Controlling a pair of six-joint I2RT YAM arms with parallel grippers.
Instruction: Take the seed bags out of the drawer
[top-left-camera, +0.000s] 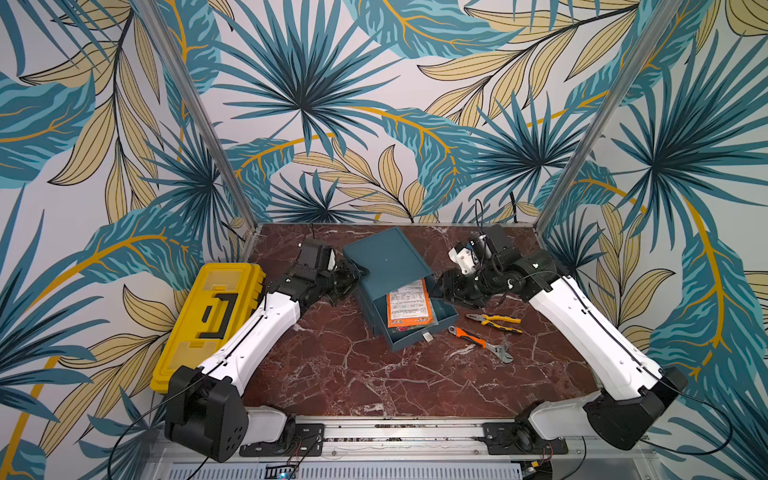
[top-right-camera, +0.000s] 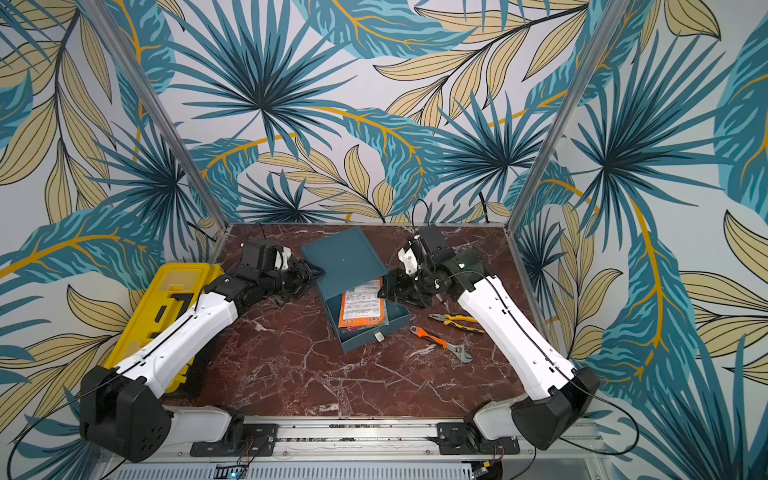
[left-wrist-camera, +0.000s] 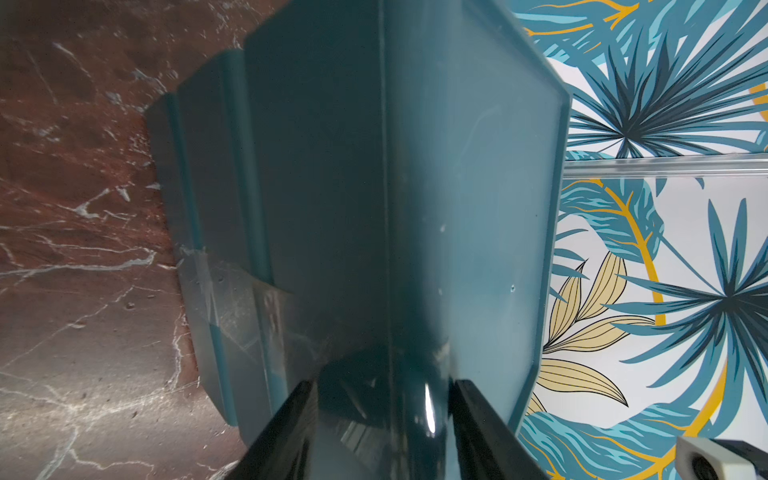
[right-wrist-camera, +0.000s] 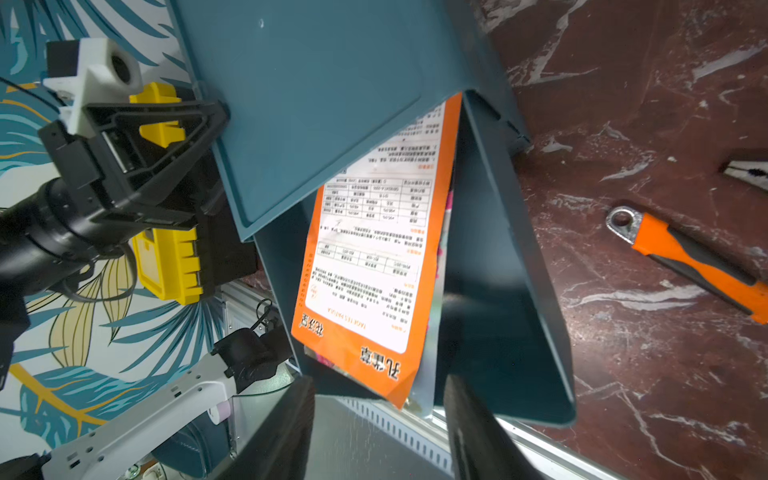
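An orange-and-white seed bag (right-wrist-camera: 376, 256) lies in the pulled-out drawer (right-wrist-camera: 512, 240) of the dark teal box (top-left-camera: 388, 260). Part of it is hidden beneath the box top. Under its edge shows another bag (right-wrist-camera: 432, 352), pale and mostly covered. My left gripper (top-left-camera: 354, 274) is shut on the left edge of the box (left-wrist-camera: 416, 240), its fingers on either side of that edge. Above the drawer's right side, my right gripper (top-left-camera: 454, 289) stands open, with nothing held between its fingers.
An orange-handled adjustable wrench (top-left-camera: 480, 341) and yellow pliers (top-left-camera: 496, 321) lie right of the drawer. A yellow toolbox (top-left-camera: 209, 320) stands at the left. The table front (top-left-camera: 344, 384) is clear.
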